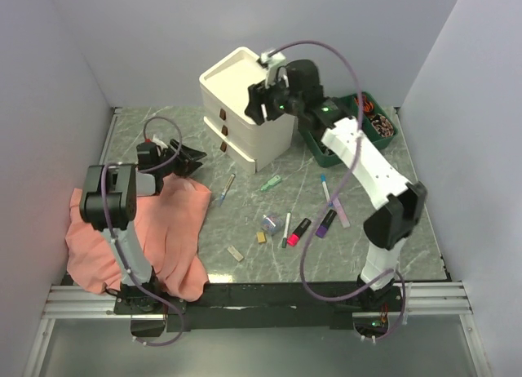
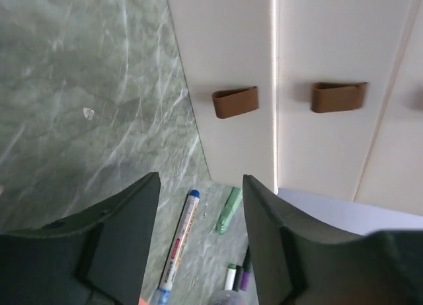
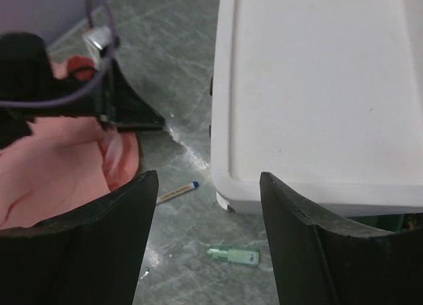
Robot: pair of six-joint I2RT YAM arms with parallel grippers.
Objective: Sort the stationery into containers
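Note:
A white drawer cabinet [image 1: 269, 144] stands at the back; its brown pull tabs [image 2: 236, 102] face my left gripper, which is apart from them with nothing between its parted fingers. My right gripper is open and empty, above the cabinet's right part. On the table lie a blue-capped pen [image 1: 227, 187], a green highlighter [image 1: 271, 183], a red-capped marker [image 1: 298, 232], a white-capped pen [image 1: 286, 230], a purple marker [image 1: 325, 223], a small yellow block [image 1: 261, 237] and a pale eraser-like piece [image 1: 236, 253].
A green divided tray [image 1: 328, 159] with coiled cords stands right of the cabinet, partly hidden by my right arm. A pink cloth [image 1: 183, 230] covers the left front. A clear round item [image 1: 272, 223] sits mid-table. Bare tabletop [image 1: 391, 250] shows at right.

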